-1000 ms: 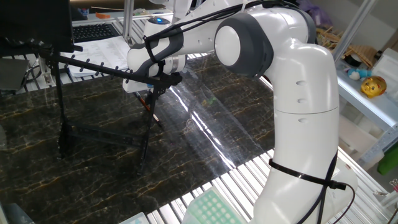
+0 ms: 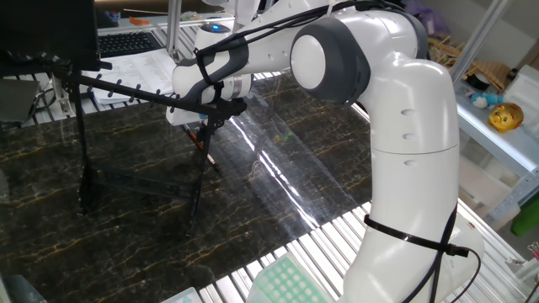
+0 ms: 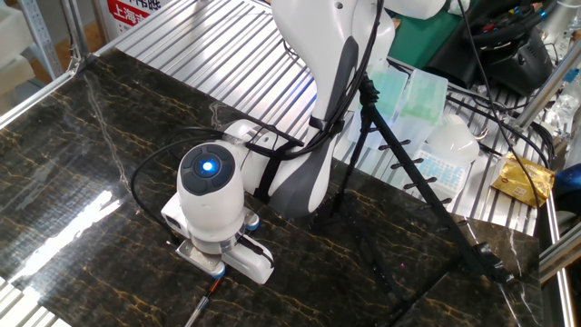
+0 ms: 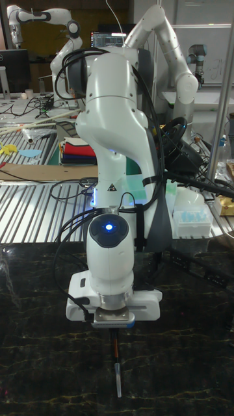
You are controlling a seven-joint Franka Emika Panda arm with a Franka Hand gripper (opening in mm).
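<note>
My gripper (image 4: 115, 327) points downward over the dark marbled tabletop (image 4: 41, 353). A thin rod (image 4: 117, 364), dark with reddish-brown at the top and pale at the lower end, hangs beneath it. The rod (image 3: 205, 302) comes out from under the hand beside a blue part in exterior view 2. The black stand partly blocks the hand in exterior view 1, where a stretch of the rod (image 2: 211, 158) shows below it. My fingers are hidden behind the hand and a metal plate, but the hanging rod shows them shut on it. Whether its tip touches the table is unclear.
A black tripod-like stand (image 3: 399, 150) rises close beside my arm. Translucent boxes (image 3: 422, 95) and a gold packet (image 3: 524, 179) sit on the slatted surface behind. The glossy tabletop (image 3: 82, 173) is clear on the other side of the hand.
</note>
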